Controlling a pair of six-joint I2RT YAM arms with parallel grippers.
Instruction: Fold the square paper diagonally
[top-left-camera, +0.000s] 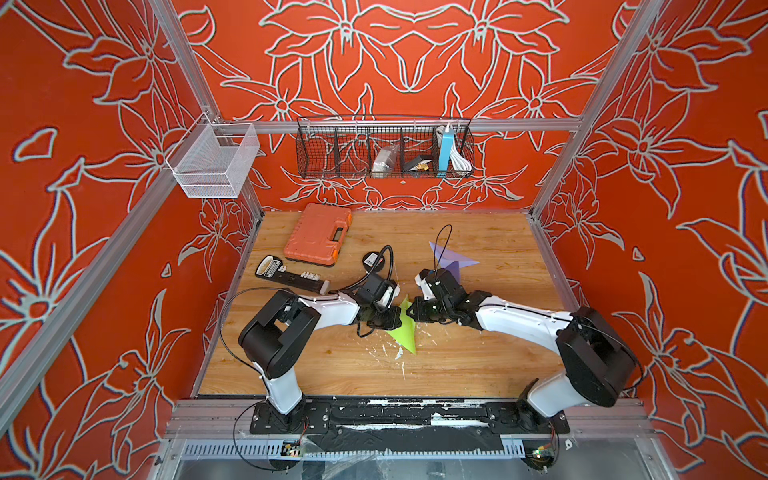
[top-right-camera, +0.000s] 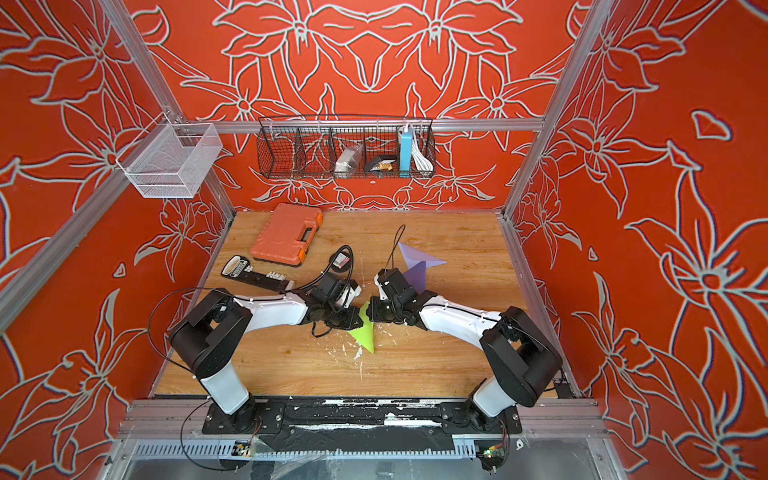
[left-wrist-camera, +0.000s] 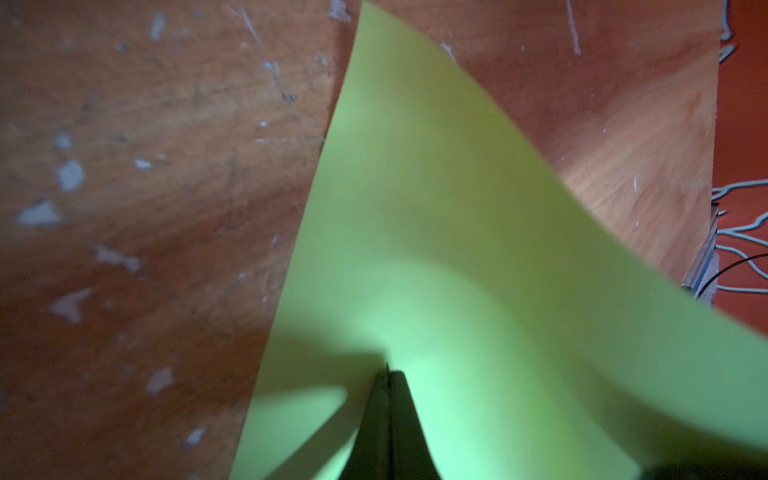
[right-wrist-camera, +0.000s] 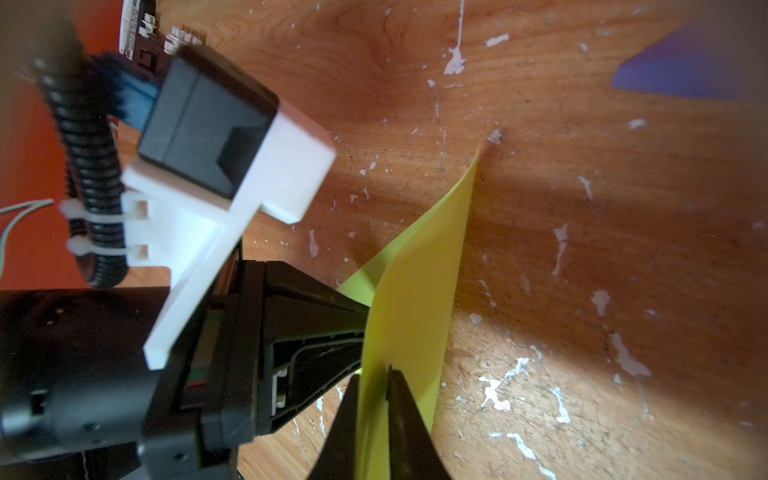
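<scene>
A yellow-green paper (top-left-camera: 407, 332) lies at the middle of the table between the two grippers, its right side raised and curling over toward the left. In the left wrist view my left gripper is shut, its tips against the face of the paper (left-wrist-camera: 384, 200). My right gripper is shut on the raised part of the paper (right-wrist-camera: 428, 288), which stands up as a bent sheet in the right wrist view. The left gripper's dark fingers (right-wrist-camera: 320, 320) show beside the curl. The paper's lower layer is mostly hidden there.
Purple papers (top-left-camera: 452, 256) lie behind the right gripper. An orange case (top-left-camera: 318, 233), a black tool (top-left-camera: 292, 276) and a small round object (top-left-camera: 372, 260) sit at the back left. The table's front is clear apart from pale scuffs.
</scene>
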